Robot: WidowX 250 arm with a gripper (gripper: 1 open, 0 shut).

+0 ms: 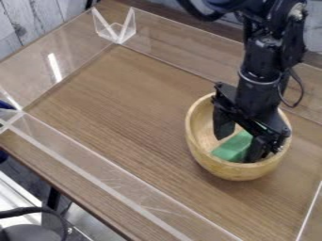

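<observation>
A round wooden bowl (201, 136) sits on the right part of the wooden table, with a green object (231, 149) lying inside it. My black gripper (242, 128) reaches down from the upper right into the bowl, over the green object. Its fingers partly hide the object, and I cannot tell whether they touch or grip it.
The wooden table (113, 94) is clear to the left and front of the bowl. Clear panels stand along its left and back edges. Black cables show at the lower left.
</observation>
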